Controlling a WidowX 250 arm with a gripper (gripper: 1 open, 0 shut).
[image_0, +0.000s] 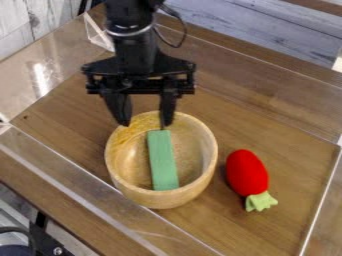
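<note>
My black gripper (144, 108) hangs over the back part of a wooden bowl (134, 180), its two fingers apart with no object visible between them. A long green block (163, 160) lies inside the bowl, reaching toward its front. To the right of the bowl a red plush vegetable (247, 172) with a pale green top lies on the wooden table (267, 115).
A clear plastic edge runs diagonally along the front left of the table. Bare wood spreads behind and to the right of the bowl. A pale plank wall stands at the back.
</note>
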